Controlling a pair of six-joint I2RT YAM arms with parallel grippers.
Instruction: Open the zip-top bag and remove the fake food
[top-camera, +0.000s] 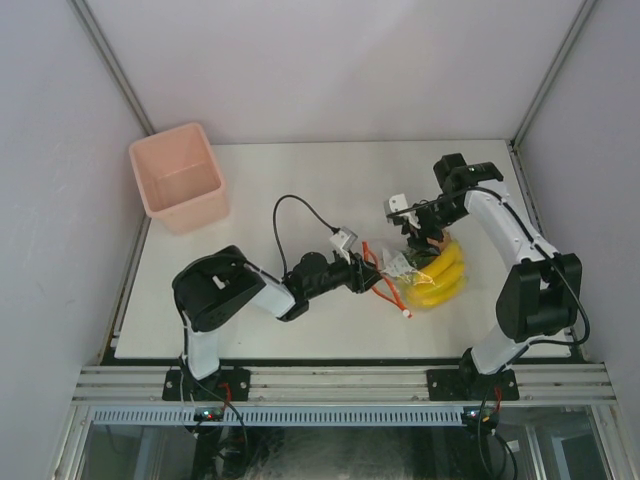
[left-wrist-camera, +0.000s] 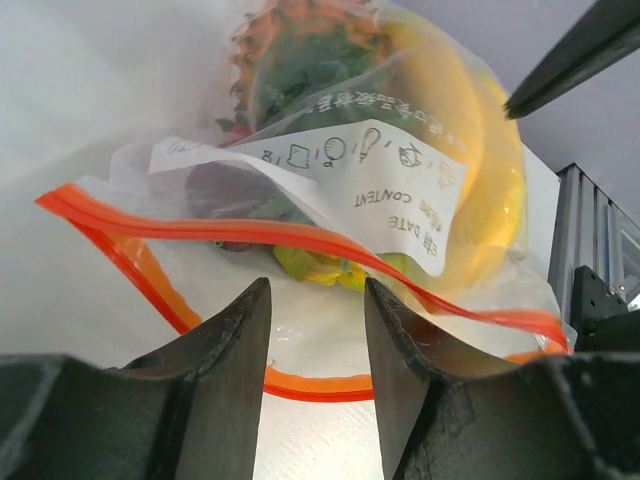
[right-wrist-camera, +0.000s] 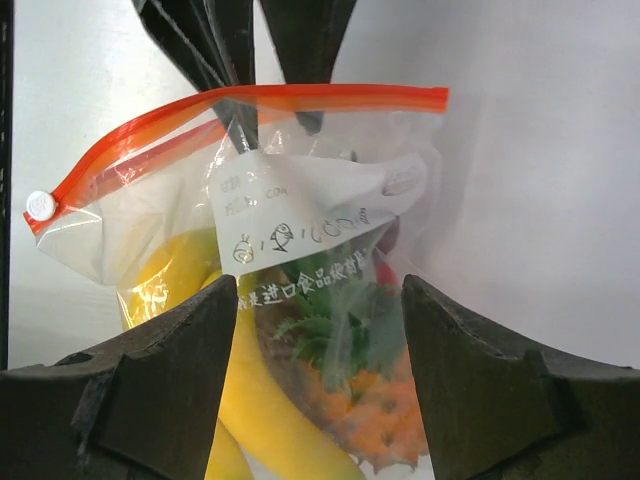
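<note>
The zip top bag (top-camera: 406, 272) with orange seal lies right of centre, holding bananas (top-camera: 439, 272), a pineapple (right-wrist-camera: 350, 400) and other items partly hidden by the plastic and printed label. In its own wrist view my left gripper stands part open at the bag's mouth, the orange strips around its fingers; whether anything is between them is unclear. My right gripper is part open over the bag, bananas and pineapple seen beneath its fingers, nothing clearly gripped.
A pink empty bin (top-camera: 178, 178) stands at the back left. The table (top-camera: 240, 320) is clear at the left front and back middle. Walls and rails border it.
</note>
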